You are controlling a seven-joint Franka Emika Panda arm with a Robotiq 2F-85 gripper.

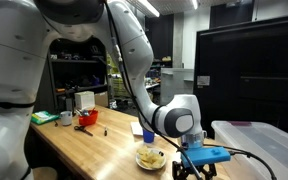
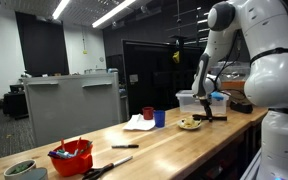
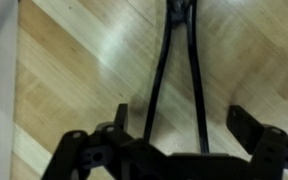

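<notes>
In the wrist view, a pair of thin black handles, like those of tongs, runs up the wooden table and meets near the top edge. My gripper stands open with its two fingers on either side of these handles, one to the left and one to the right, and no contact shows. In the first exterior view the gripper is low over the near right of the table, its fingertips hard to make out. The far end of the black tool lies beyond the wrist view.
A plate of yellowish food sits left of the gripper, with a blue cup behind it. A translucent bin stands to the right. At the table's far end is a red basket. The middle of the table is mostly clear.
</notes>
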